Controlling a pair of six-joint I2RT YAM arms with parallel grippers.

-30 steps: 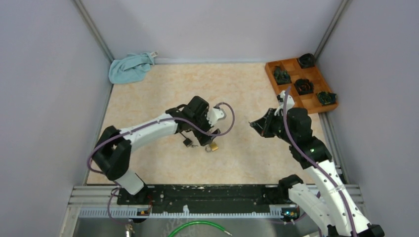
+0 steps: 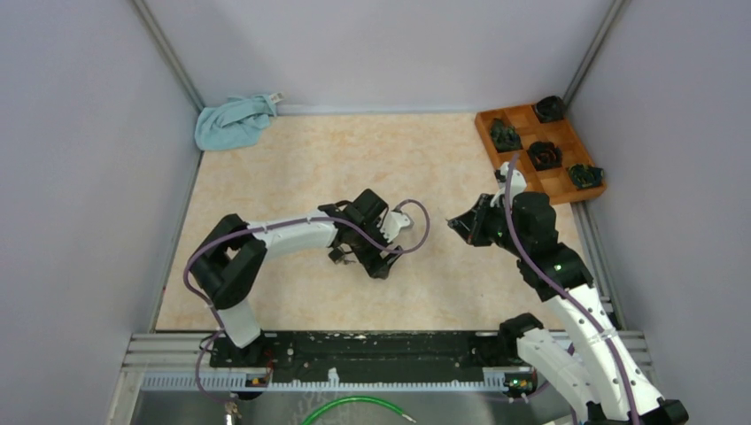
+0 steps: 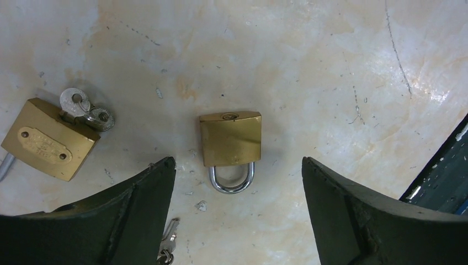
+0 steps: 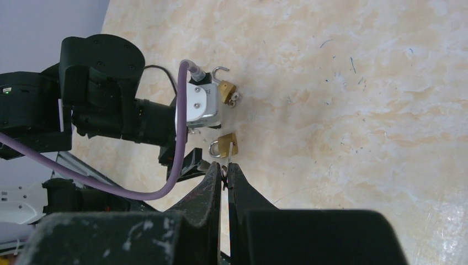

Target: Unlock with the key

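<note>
A shut brass padlock (image 3: 232, 141) lies flat on the table in the left wrist view, its keyhole end pointing away and its steel shackle toward me. My left gripper is open above it, one finger (image 3: 152, 190) to each side, with clear gaps to the lock. In the right wrist view, my right gripper is shut on a thin silvery key (image 4: 230, 152), which sticks out past the fingertips. From above, the right gripper (image 2: 452, 224) hangs to the right of the left arm, and the padlock is hidden there.
A second padlock (image 3: 47, 141), shackle open, lies nearby with keys (image 3: 83, 107) at its end. Another small key (image 3: 168, 240) lies by the left finger. A wooden tray (image 2: 522, 119) and a blue cloth (image 2: 235, 122) occupy the back corners. The table's right middle is bare.
My left gripper has moved toward the table's front and slightly right, covering the padlock that showed from above a second ago. The right arm stays still.
</note>
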